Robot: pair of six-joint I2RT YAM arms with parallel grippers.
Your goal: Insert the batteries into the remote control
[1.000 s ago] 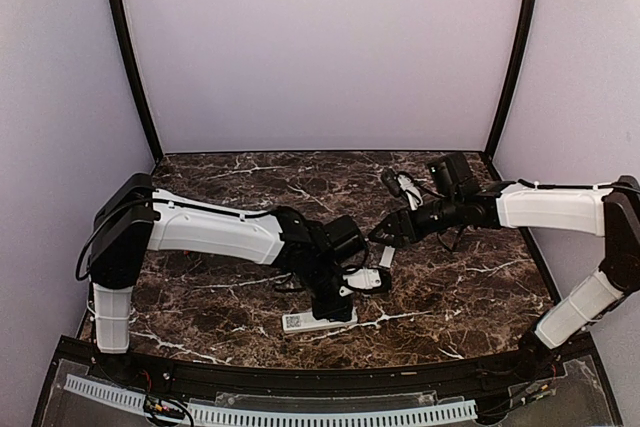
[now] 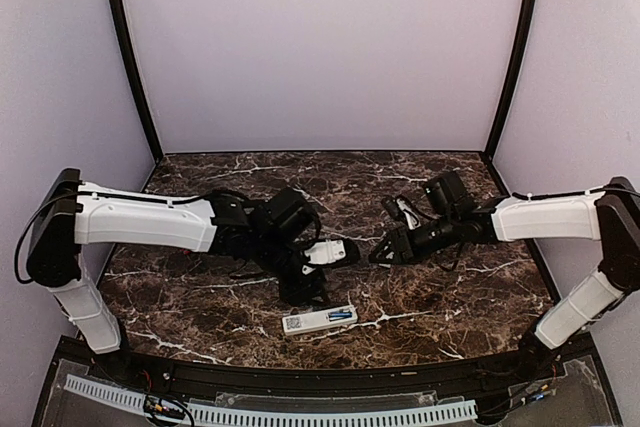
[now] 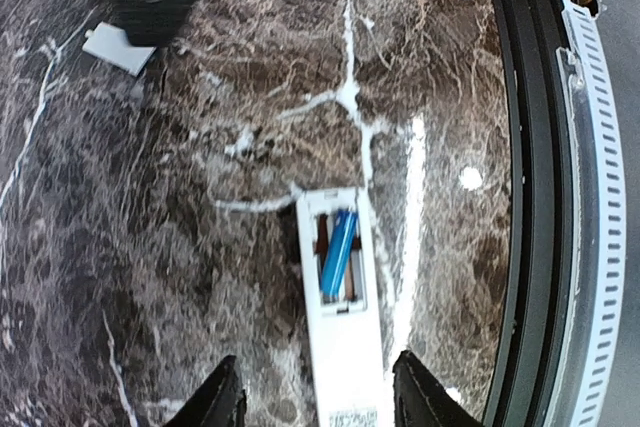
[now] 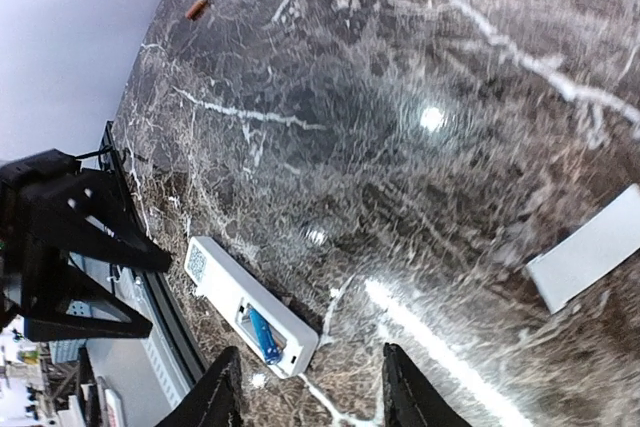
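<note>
The white remote control (image 3: pixel 345 347) lies on the table near its front edge, its battery compartment uncovered. Inside that compartment a single blue battery (image 3: pixel 340 252) sits at a slant, with dark empty space beside it. Above the remote, my left gripper has its fingers apart and holds nothing. My right gripper also stands open and empty, over the table to the right. A flat white piece, apparently the battery cover (image 4: pixel 585 252), lies apart from the remote; the right gripper largely hides it in the top view.
A small orange-brown object (image 4: pixel 197 8) rests on the table towards the left side; I cannot tell what it is. A dark rail and a white slotted strip (image 2: pixel 270 415) run along the front. The back of the marble table (image 2: pixel 330 172) is clear.
My left gripper has moved left and slightly up in the top view, uncovering the remote's compartment and the blue battery. The right gripper has come slightly forward, over the white piece.
</note>
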